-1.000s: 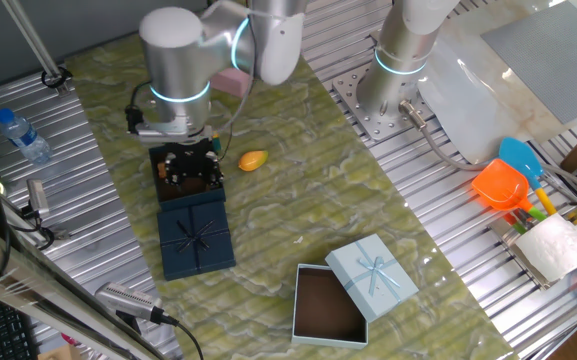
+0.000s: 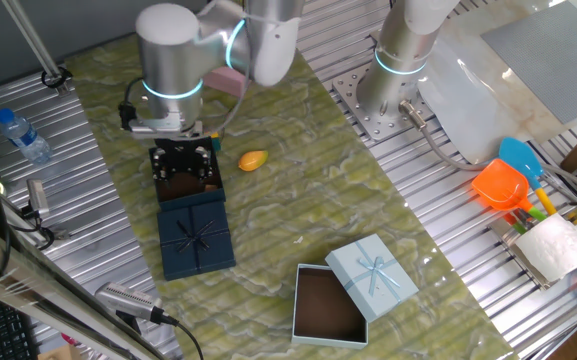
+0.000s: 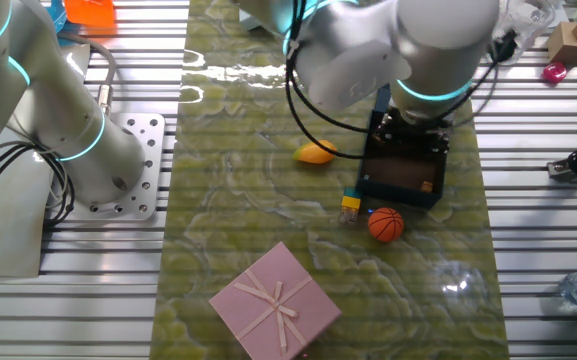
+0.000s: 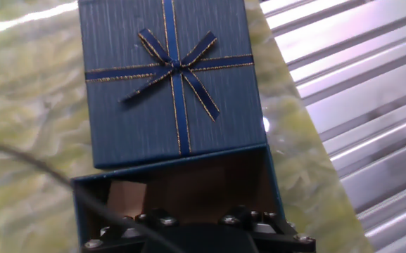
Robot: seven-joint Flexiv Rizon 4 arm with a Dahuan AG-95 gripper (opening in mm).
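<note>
My gripper (image 2: 184, 180) is pointed down over the open dark blue box (image 2: 192, 197). In the wrist view its black linkages line the bottom edge; the fingertips are hidden, so whether it is open or shut does not show. A small light brown block (image 4: 127, 198) lies inside the box, near one corner. The blue lid with a ribbon bow (image 2: 196, 240) lies right against the box. Beside the box, in exterior view 2, are a small basketball (image 3: 385, 225), a yellow and green block piece (image 3: 350, 205) and a yellow-orange mango-like fruit (image 3: 315, 153).
A pale blue box (image 2: 329, 306) stands open with its bowed lid (image 2: 373, 277) leaning on it. There is a pink gift box (image 3: 275, 301) elsewhere on the green mat. My arm's base (image 2: 378, 105) stands to the side. The mat's middle is clear.
Over the last second my gripper has shifted slightly toward the left in exterior view 1, still above the blue box. The boxes, lids and fruit stay where they were.
</note>
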